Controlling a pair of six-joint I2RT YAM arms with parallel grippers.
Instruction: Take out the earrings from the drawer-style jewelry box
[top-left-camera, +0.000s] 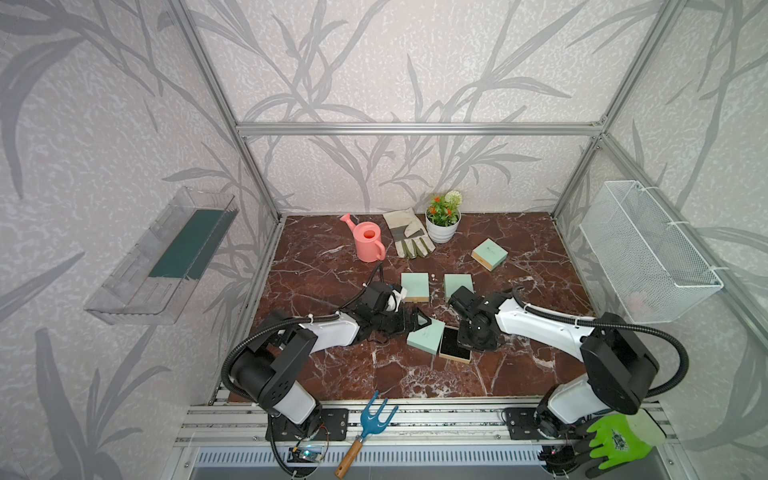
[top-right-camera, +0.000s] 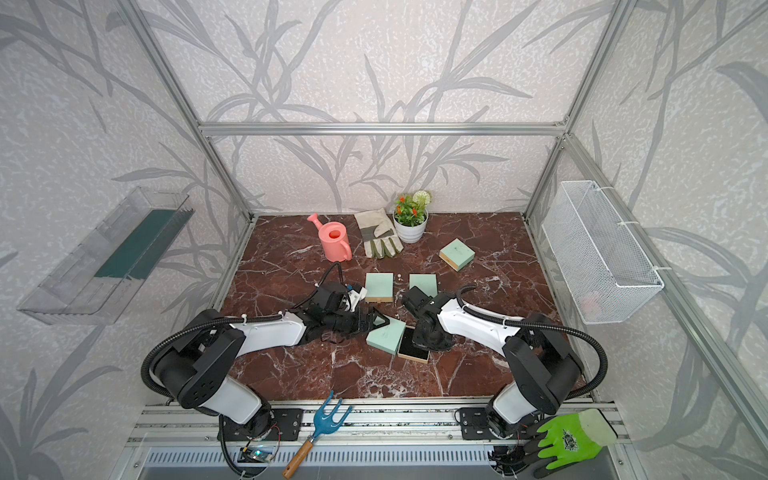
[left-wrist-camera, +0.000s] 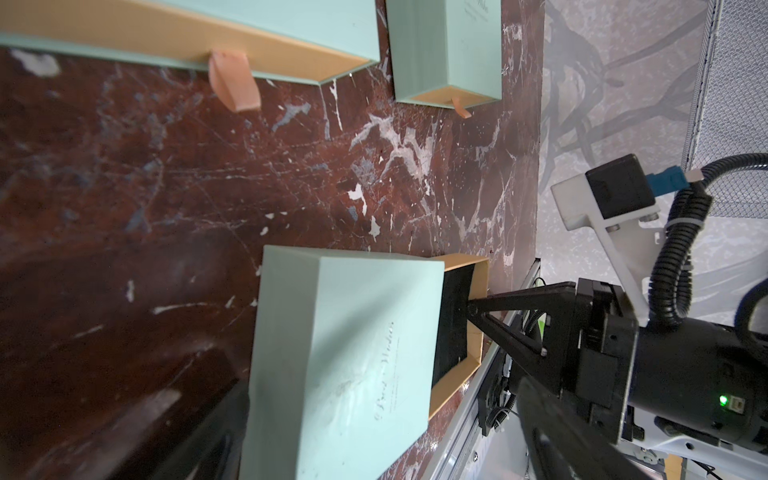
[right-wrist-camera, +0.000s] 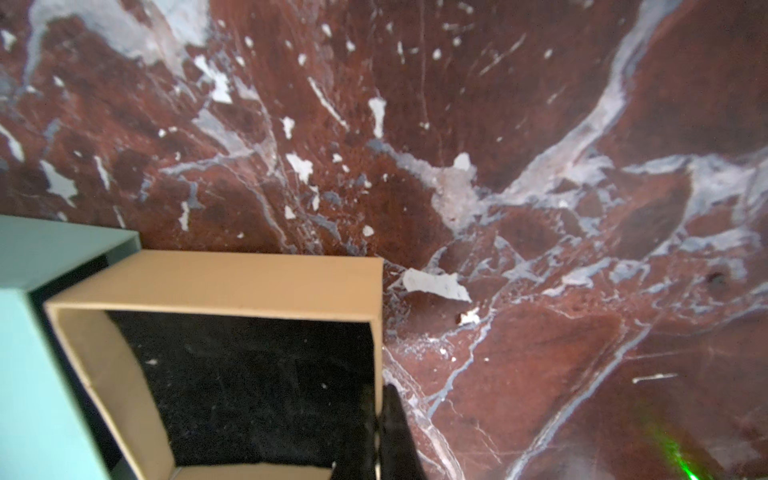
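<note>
A mint jewelry box (left-wrist-camera: 368, 352) lies between the arms, its tan drawer (right-wrist-camera: 256, 280) pulled all the way out to the right, its back wall at the box's mouth. The drawer's black lining (right-wrist-camera: 256, 376) shows a few tiny pale specks; I cannot make out earrings there. My right gripper is shut on the drawer's thin front wall, with one finger inside and one outside. My left gripper (top-left-camera: 418, 318) is open at the box's left end; in the left wrist view its blurred fingers (left-wrist-camera: 200, 440) stand apart on either side of the box.
Two more mint boxes, one left (top-left-camera: 415, 285) and one right (top-left-camera: 458, 284), stand behind, with tiny pale bits between them. A third box (top-left-camera: 489, 253) sits farther back. A watering can (top-left-camera: 368, 241), gloves (top-left-camera: 408, 233) and potted plant (top-left-camera: 442, 220) line the rear. In front of the table lie a blue hand fork and a green glove.
</note>
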